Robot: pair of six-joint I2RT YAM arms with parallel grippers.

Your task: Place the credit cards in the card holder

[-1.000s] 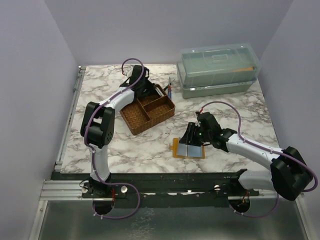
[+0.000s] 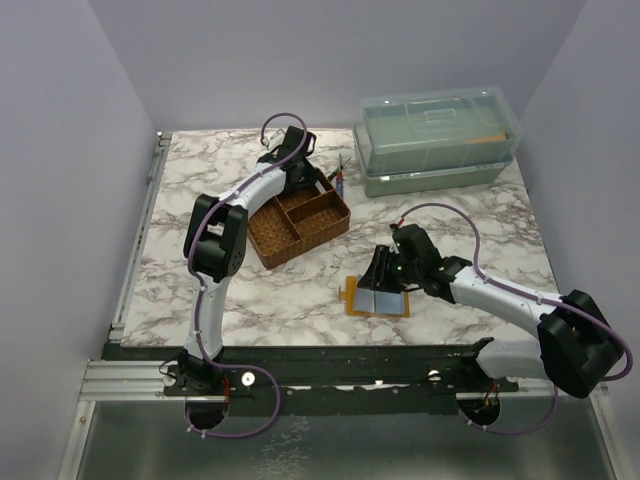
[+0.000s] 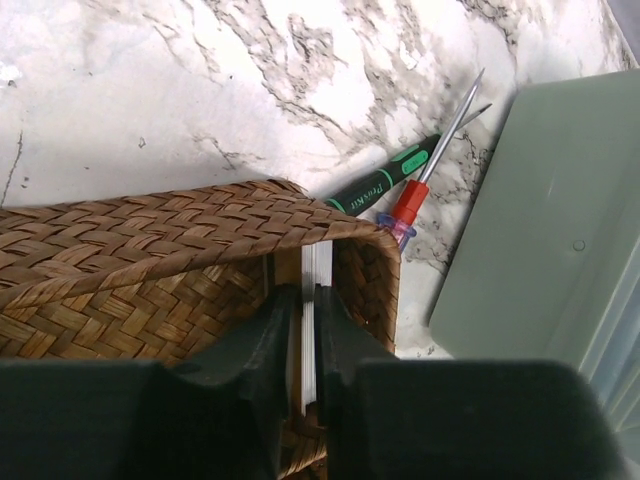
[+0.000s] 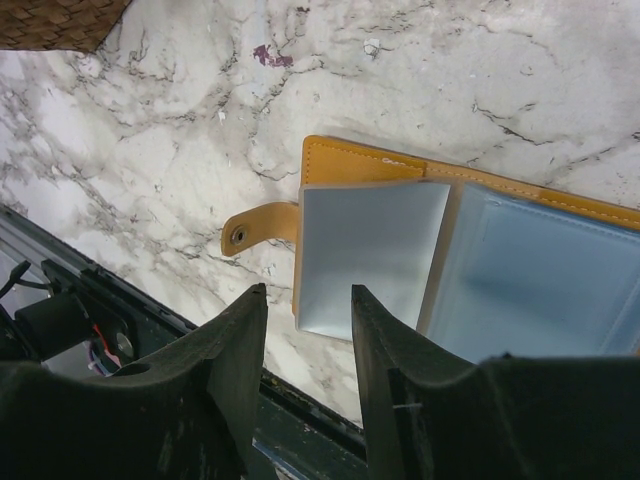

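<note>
White card edges stand upright in the end compartment of the woven basket. My left gripper reaches down there, one finger on each side of some of the cards, with only a narrow gap between its fingers. Whether it presses on them is hard to see. On the table near the front lies the card holder, spread flat, with a tan leather border, a snap strap and clear sleeves. Over its left part, my right gripper is open and empty.
Just outside the basket's end lie a green-and-black screwdriver and a red one. A lidded grey-green box stands at the back right. Bare marble lies between the basket and the holder.
My left gripper has moved right inside the basket, toward the end where the cards stand, and now covers them in the top view. The right arm has hardly moved.
</note>
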